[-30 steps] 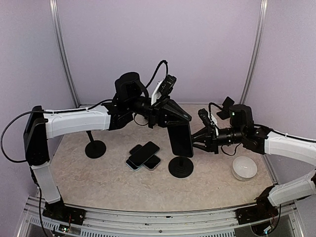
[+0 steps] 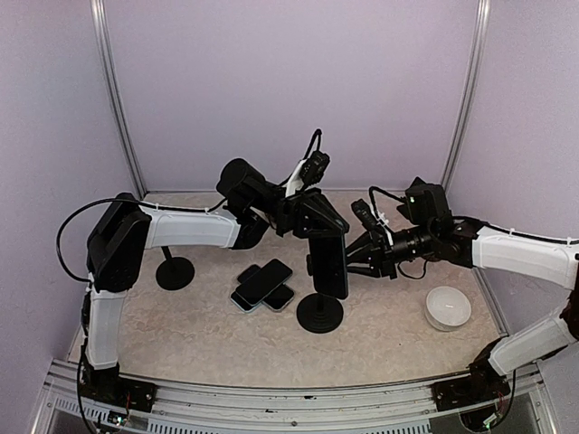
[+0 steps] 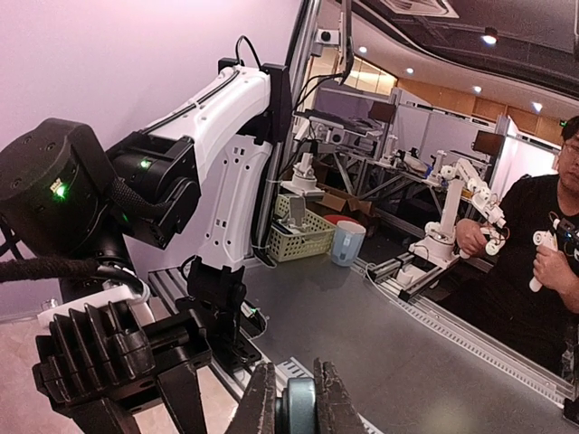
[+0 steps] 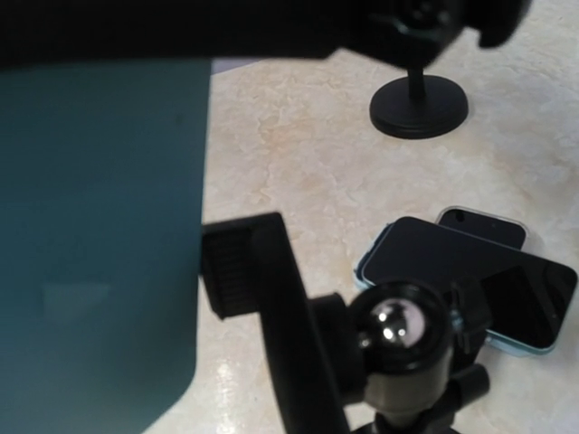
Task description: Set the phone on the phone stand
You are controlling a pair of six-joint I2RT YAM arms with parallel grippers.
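A phone [image 2: 329,267] stands upright above the round black stand base [image 2: 319,315]. My left gripper [image 2: 321,221] is shut on the phone's top; in the left wrist view its teal edge [image 3: 301,407] sits between the fingertips. My right gripper [image 2: 357,258] is beside it on the right, low behind the phone; its fingertips are partly hidden. In the right wrist view the phone's teal face [image 4: 90,244] fills the left, next to the stand's black holder [image 4: 285,353] with its ball joint. What exactly the right gripper grips is unclear.
Several phones [image 2: 264,282] lie flat left of the stand. Another black stand [image 2: 175,271] is at the far left, a white bowl [image 2: 447,307] at the right. The front of the table is clear.
The left arm has shifted right and the phone has swung slightly. The right arm has moved a little up and left, and the stand base has moved slightly left and toward the front.
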